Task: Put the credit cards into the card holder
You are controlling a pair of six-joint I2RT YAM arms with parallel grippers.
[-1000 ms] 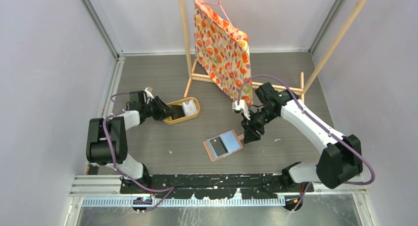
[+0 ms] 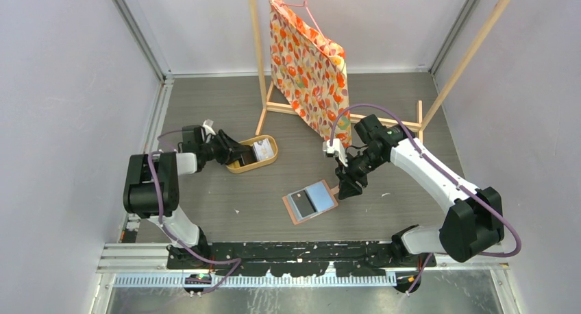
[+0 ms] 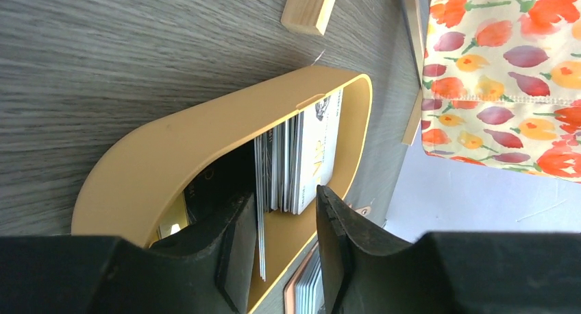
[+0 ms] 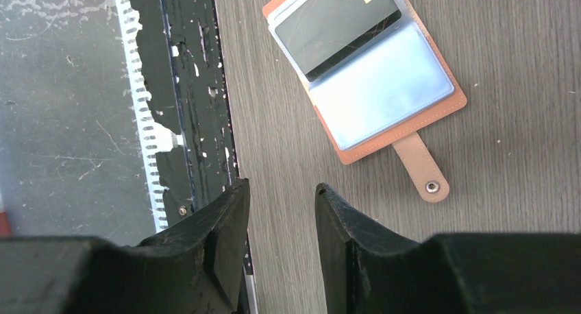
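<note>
A yellow oval box (image 2: 251, 168) holds several upright cards (image 3: 312, 156). My left gripper is open over it, its fingers either side of a thin pale card (image 3: 261, 259) standing apart from the stack; darker cards lie behind. The open card holder (image 2: 308, 201), tan with clear sleeves, lies on the table with a dark card (image 4: 336, 26) in one sleeve and its strap to the side. My right gripper hangs just beside the holder, fingers apart, nothing between them.
A wooden stand (image 2: 411, 125) with flowered cloth (image 2: 308, 74) fills the back. Bare table (image 2: 246, 204) lies between the box and holder. The black front edge runs along the bottom of the top view.
My left arm has shifted slightly at the box; the right arm, box and holder look unchanged.
</note>
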